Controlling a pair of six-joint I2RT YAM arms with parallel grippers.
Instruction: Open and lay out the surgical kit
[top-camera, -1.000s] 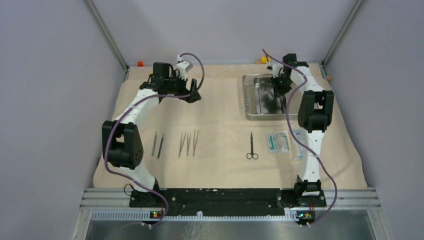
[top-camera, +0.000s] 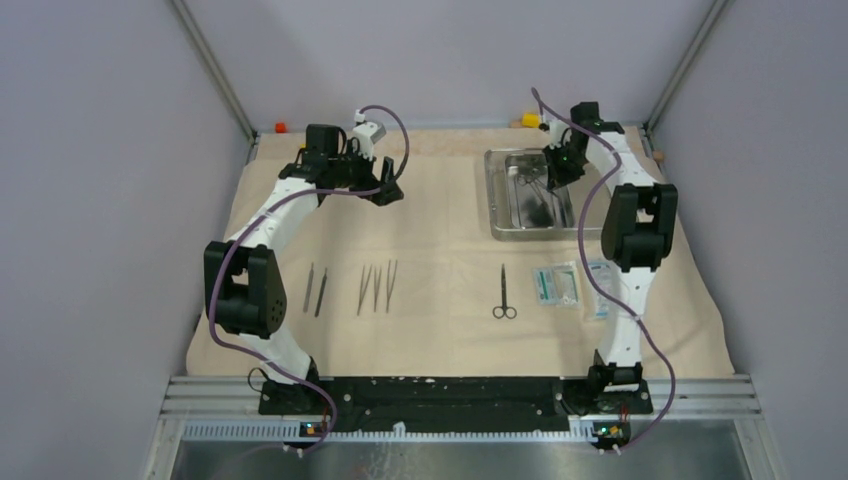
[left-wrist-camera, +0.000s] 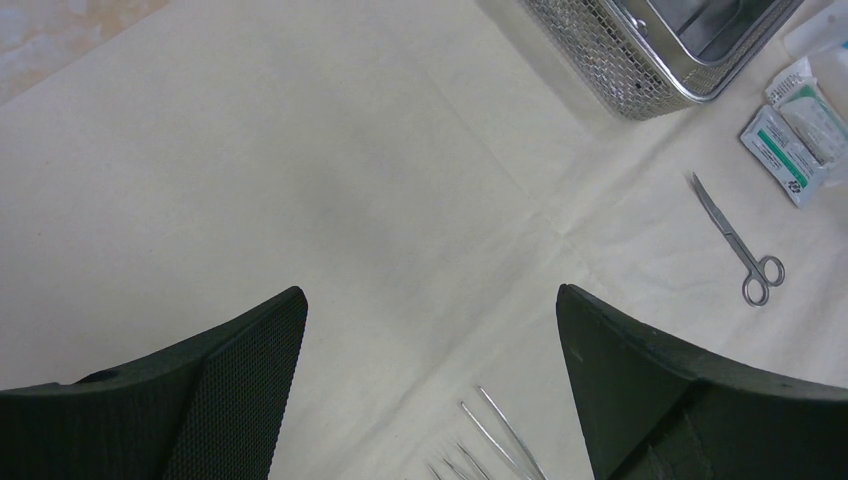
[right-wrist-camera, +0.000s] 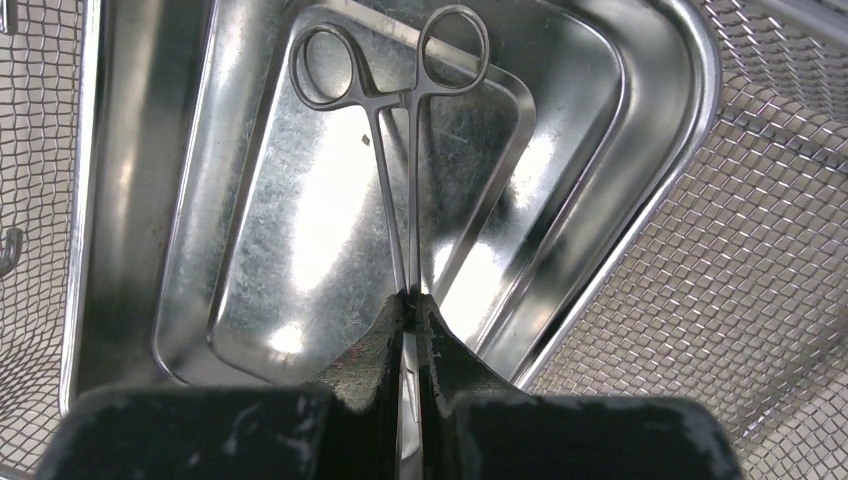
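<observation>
In the right wrist view, a long silver clamp with two ring handles (right-wrist-camera: 414, 97) has its shanks running between the fingertips of my right gripper, which is shut on it. A bit of the tip shows below the fingers. Behind it lies the shiny inner metal tray (right-wrist-camera: 330, 230), inside the mesh basket (top-camera: 520, 235). My left gripper (top-camera: 391, 183) is open and empty above the cloth. Laid out on the cloth are two slim handles (top-camera: 321, 292), several tweezers (top-camera: 377, 288), and a pair of scissors (top-camera: 504, 293).
Sealed packets (top-camera: 557, 286) lie in front of the basket, partly under the right arm. More packaging (top-camera: 599, 289) sits beside them. The middle of the cloth (top-camera: 440, 220) is bare. A yellow object (top-camera: 530, 119) is at the back edge.
The right gripper has shifted slightly within the basket area, and the clamp's ring handles now show farther left in the tray. The left arm and the laid-out tools look unmoved.
</observation>
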